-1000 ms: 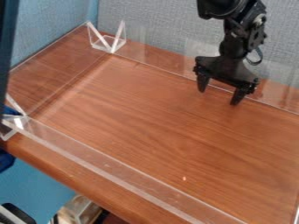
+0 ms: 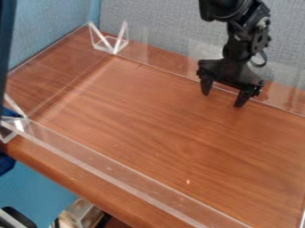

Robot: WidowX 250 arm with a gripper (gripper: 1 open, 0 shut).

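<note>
My black gripper [image 2: 223,92] hangs low at the back right of the wooden table [image 2: 155,142], close to the clear back wall of the enclosure. Its two fingers are spread open, with nothing visible between them. The arm rises from it out of the top of the view.
Clear panels with white corner brackets [image 2: 110,43] border the tabletop, whose middle and front are bare. At the lower left, outside the panels, lie dark blue and black items and a light wooden object [image 2: 78,214], partly out of view.
</note>
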